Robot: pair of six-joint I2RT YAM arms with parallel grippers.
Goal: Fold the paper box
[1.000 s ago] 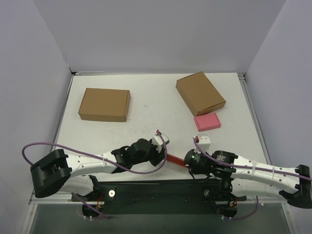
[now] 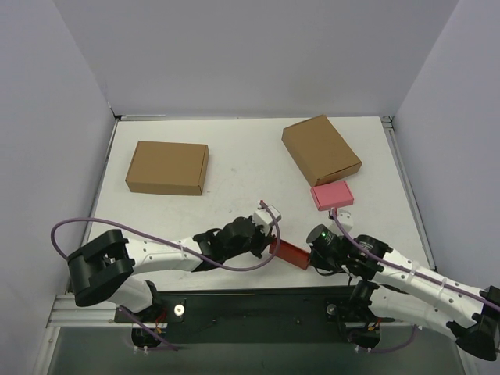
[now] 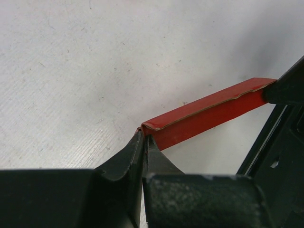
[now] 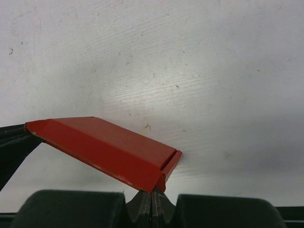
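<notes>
A red paper box lies at the front middle of the white table between both grippers. My left gripper is shut on the near end of the red box, at a folded edge. My right gripper is shut at the box's other end, its tips touching the corner; whether anything is between them is hidden by the red cardboard.
Two brown boxes lie toward the back, with a pink box below the right one. The table's centre is clear; its front edge is close to the grippers.
Both arms have shifted rightward in the top view over the last second, and the red box between them has moved right with them.
</notes>
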